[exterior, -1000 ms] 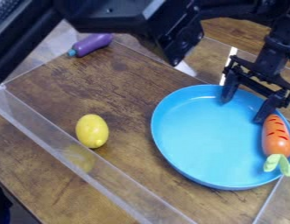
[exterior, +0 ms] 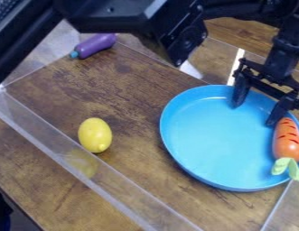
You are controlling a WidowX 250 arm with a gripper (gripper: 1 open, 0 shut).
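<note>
My black gripper [exterior: 257, 96] reaches down at the right over the back of a round blue plate [exterior: 212, 144], open, with no object visible between its fingers. An orange toy carrot [exterior: 286, 144] with a pale green top lies at the plate's right side, just in front of the gripper. A yellow lemon [exterior: 95, 134] lies on the wood at the left of the plate. A purple eggplant [exterior: 95, 44] lies at the upper left.
A clear plastic wall runs diagonally along the lower left, past the lemon. The dark arm covers much of the top. The wooden surface [exterior: 103, 90] between eggplant and plate is clear.
The arm above has shifted slightly over the last second. The gripper stays over the plate's back, and the plate and carrot look almost unchanged.
</note>
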